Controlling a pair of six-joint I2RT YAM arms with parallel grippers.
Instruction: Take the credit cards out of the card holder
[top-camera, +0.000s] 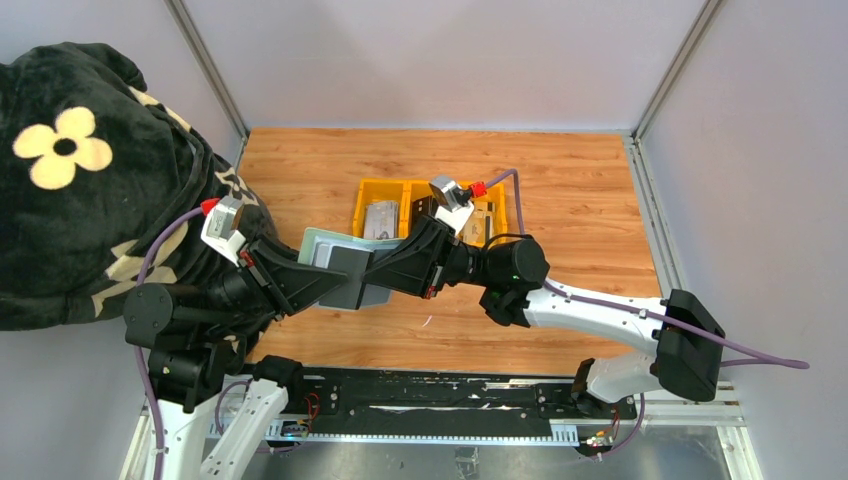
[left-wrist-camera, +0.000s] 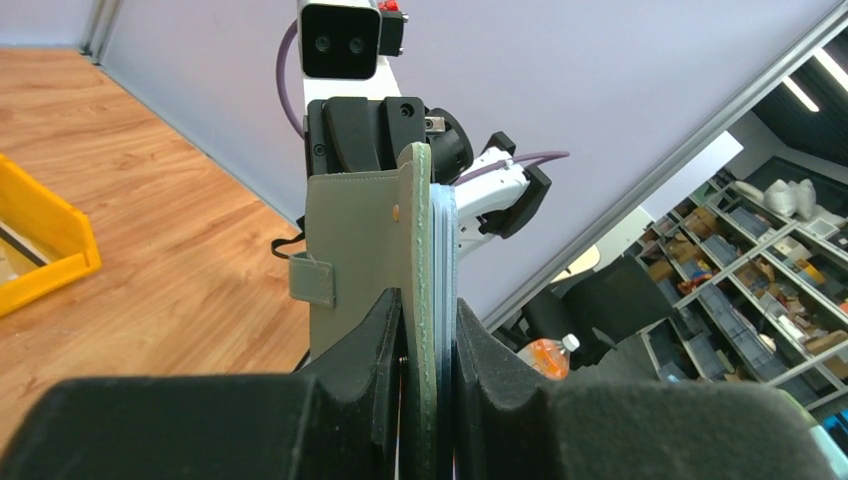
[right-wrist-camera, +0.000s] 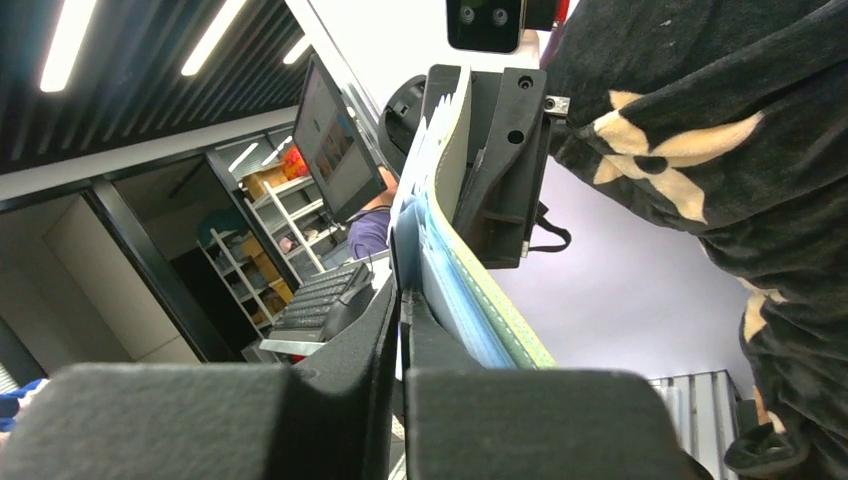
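Observation:
A pale green card holder (top-camera: 312, 246) with clear, bluish pages hangs above the table, spread open. My left gripper is shut on it, the green cover and pages running down between its fingers. A dark grey card (top-camera: 346, 262) lies against the pages, between the two grippers in the top view. From the right, my right gripper reaches it with shut fingers. Its tips meet at the card's right edge; whether that thin edge is pinched between them is hard to tell. The right wrist view shows the pages (right-wrist-camera: 440, 245) fanned beside those fingers.
Behind the grippers stands a yellow divided box (top-camera: 370, 190), holding a pale stack and other small items. A dark flowered cloth (top-camera: 100, 200) bulges at the left. Bare wood table (top-camera: 570, 200) lies to the right of the box.

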